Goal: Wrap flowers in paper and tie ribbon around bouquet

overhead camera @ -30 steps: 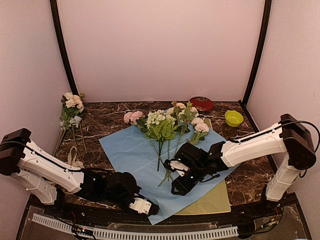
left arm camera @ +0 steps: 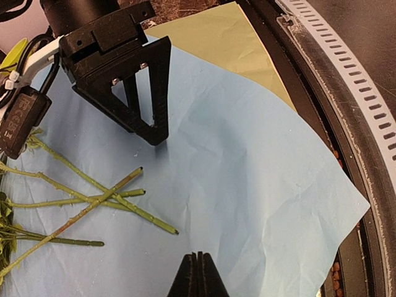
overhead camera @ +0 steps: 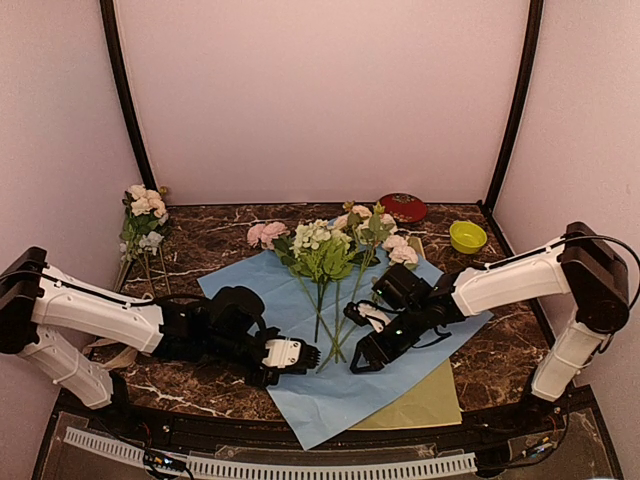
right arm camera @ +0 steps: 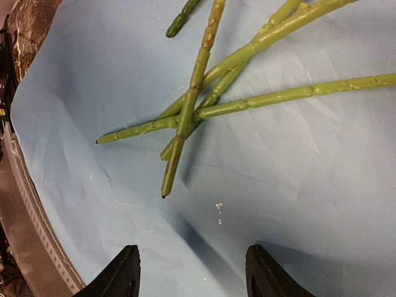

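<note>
Several fake flowers, with a pale green hydrangea (overhead camera: 314,236) in the middle, lie on the blue wrapping paper (overhead camera: 300,412), blooms toward the back. Their bare stems (right arm camera: 247,49) cross near the paper's middle. My left gripper is shut with nothing between its fingers. It hovers above the paper, left of the stem ends. The paper's front corner (left arm camera: 356,207) lies flat and free, well away from those fingertips. My right gripper stands open over the paper, just right of the stem ends, with only bare paper visible between its fingers.
Yellow-brown paper (overhead camera: 432,395) sticks out under the blue sheet at the front right. A green bowl (overhead camera: 467,236) and a red object (overhead camera: 403,207) stand at the back. More flowers (overhead camera: 146,205) lie at the far left. A slotted white rail (overhead camera: 270,468) borders the front.
My left gripper, shut throughout, has moved from over the paper's front corner back toward the stems. The right gripper has shifted slightly to the right, still open. The flowers have stayed put.
</note>
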